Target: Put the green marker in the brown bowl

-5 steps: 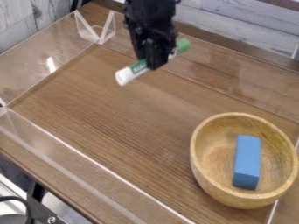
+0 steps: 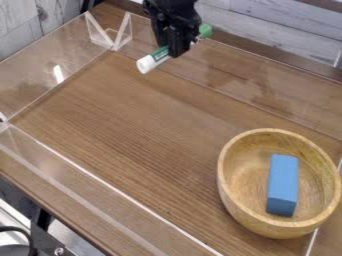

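A marker with a white barrel (image 2: 154, 60) and a green end (image 2: 205, 31) is held across my gripper (image 2: 174, 48), which is shut on it near the top of the view. The marker is tilted, its white end lower left and its green end upper right. Its middle is hidden behind the dark fingers. At the lower right stands the brown bowl (image 2: 238, 178), well away from the marker, with a blue block (image 2: 282, 185) inside.
A clear plastic piece (image 2: 111, 32) stands near the upper left edge. Transparent walls (image 2: 94, 222) border the wooden table (image 2: 127, 125), and a dark cable (image 2: 19, 232) lies outside at lower left. The table's middle is bare.
My gripper has moved toward the far side, up in the view, carrying the marker with it. The bowl and blue block have stayed put.
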